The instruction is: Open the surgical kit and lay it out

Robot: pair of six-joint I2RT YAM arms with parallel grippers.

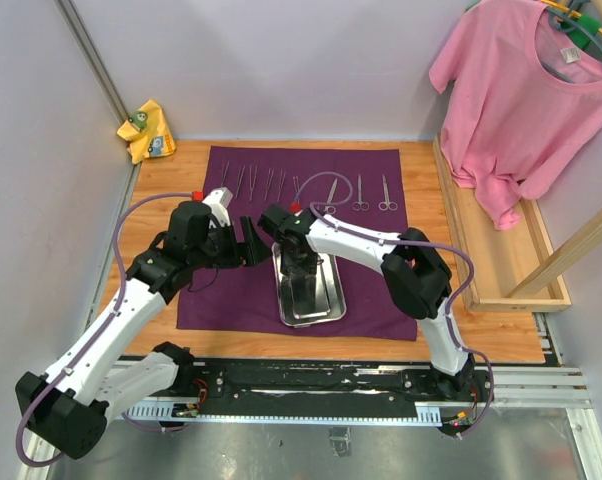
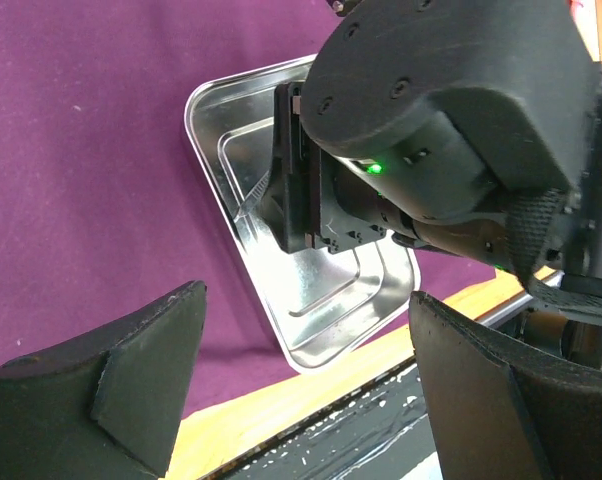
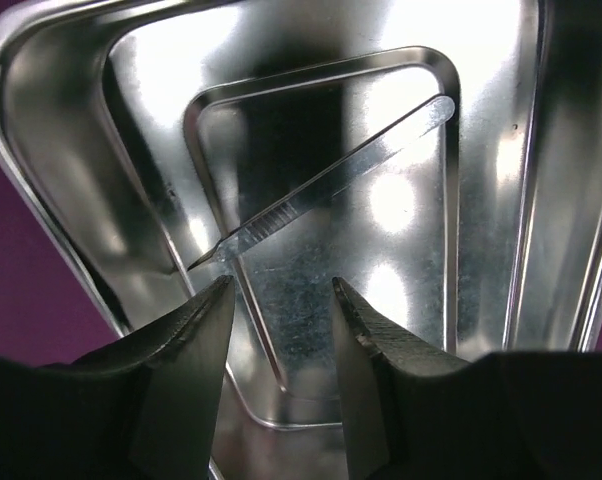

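A scalpel-like metal instrument (image 3: 331, 183) lies slantwise inside the steel tray (image 1: 311, 322), its pointed end by the tray's inner step. Over the tray hangs my right gripper, its fingers parted above the tray floor with nothing between them. Left of the tray my left gripper is open and empty over the purple cloth (image 2: 81, 180). In the left wrist view the right arm hides part of the tray. Along the cloth's back edge lie several slim instruments (image 1: 253, 180) in a row, with scissors (image 1: 386, 194) at the right end.
A wooden frame (image 1: 476, 240) with a pink shirt (image 1: 526, 100) stands at the right. The yellow bag (image 1: 147, 132) is at the back left corner. Clear cloth lies left of the tray; the right arm covers much of the cloth to its right.
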